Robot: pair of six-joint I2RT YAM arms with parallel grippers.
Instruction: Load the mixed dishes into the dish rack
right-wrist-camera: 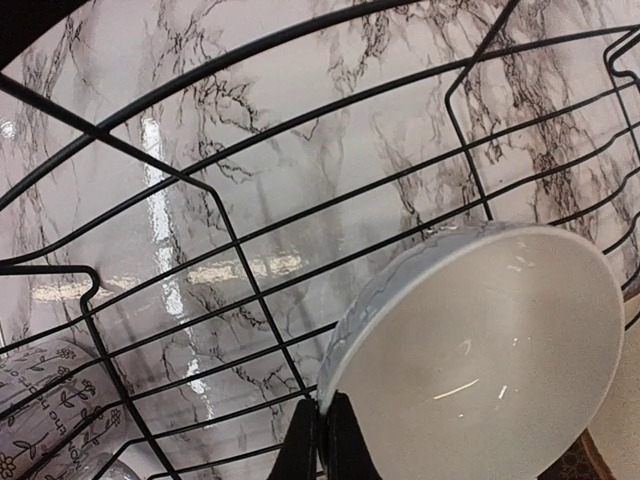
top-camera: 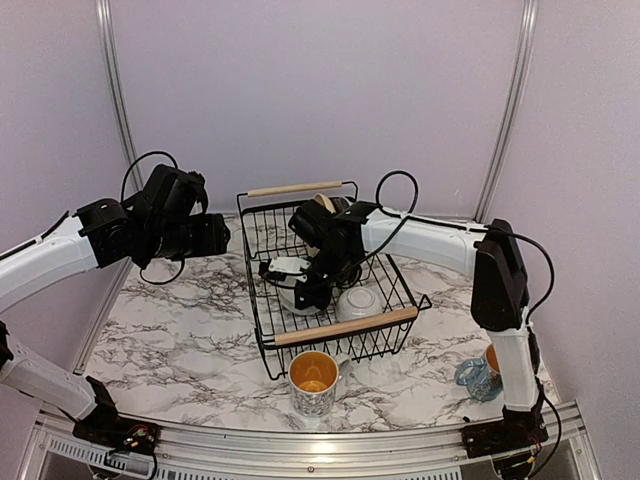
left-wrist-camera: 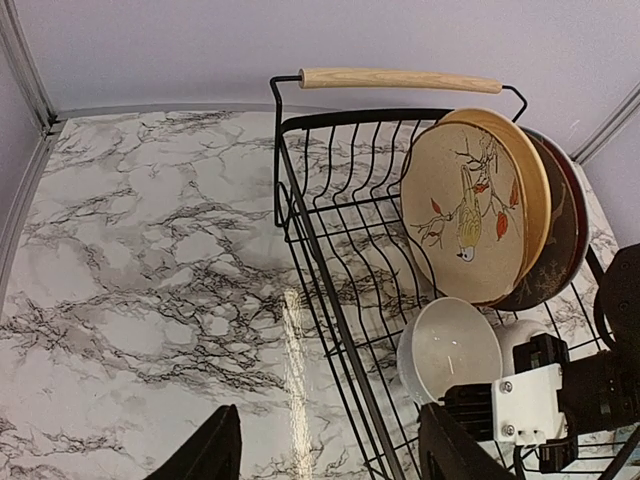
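Note:
Inside the black wire dish rack [left-wrist-camera: 340,310], a white bowl [right-wrist-camera: 480,360] leans with its hollow side showing. My right gripper is shut on the bowl's rim, one finger on each side of it. In the top view the right arm covers part of this bowl. A second white bowl [top-camera: 359,304] sits upside down beside it in the rack. Several plates or bowls, the front one with a bird pattern [left-wrist-camera: 465,210], stand on edge at the rack's back. Left of the rack, my left gripper hangs open and empty.
A patterned mug [top-camera: 312,385], orange inside, stands in front of the rack. At the right front is a blue mug [top-camera: 482,377], close to the right arm. The marble table [top-camera: 180,320] left of the rack is clear.

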